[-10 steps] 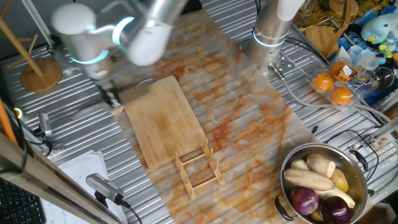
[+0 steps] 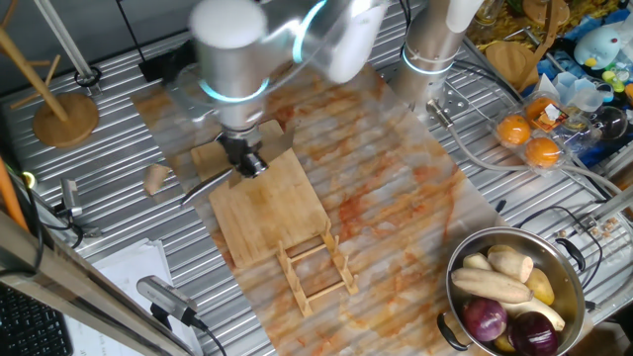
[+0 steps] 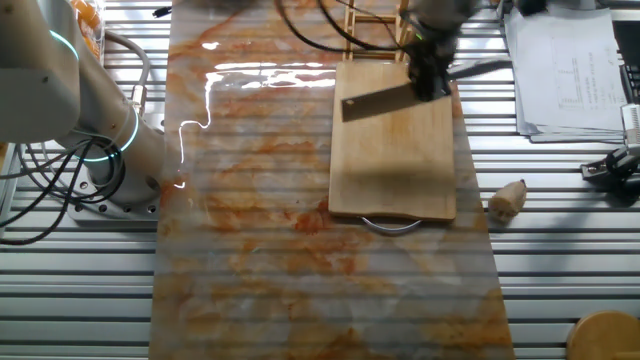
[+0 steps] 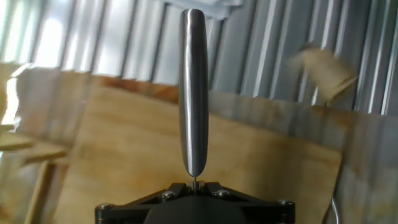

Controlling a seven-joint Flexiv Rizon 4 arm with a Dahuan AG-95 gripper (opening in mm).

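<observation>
A knife with a steel handle [image 4: 194,93] is clamped in my gripper, which is shut on it. The handle points ahead in the wrist view, toward the metal slats. In exterior view 2 the broad blade [image 3: 380,103] reaches out the other side of the gripper [image 3: 430,88], above the wooden cutting board [image 3: 392,180]. Nothing lies on the board's visible surface. A beige, blunt-ended vegetable piece [image 3: 507,200] rests on the slats just off the board's side; it also shows as a blurred piece [image 4: 326,73] in the wrist view.
A small wooden rack [image 2: 294,282] stands against one end of the board. The steel pot [image 2: 457,297] at lower right holds several vegetables. Papers [image 3: 565,75] and a clamp-like device [image 2: 166,297] lie at the side. Much of the marbled mat [image 2: 396,208] is clear.
The arm has swung right in exterior view 1, carrying the knife from beyond the board's left edge to above the board. The beige piece on the slats now shows uncovered.
</observation>
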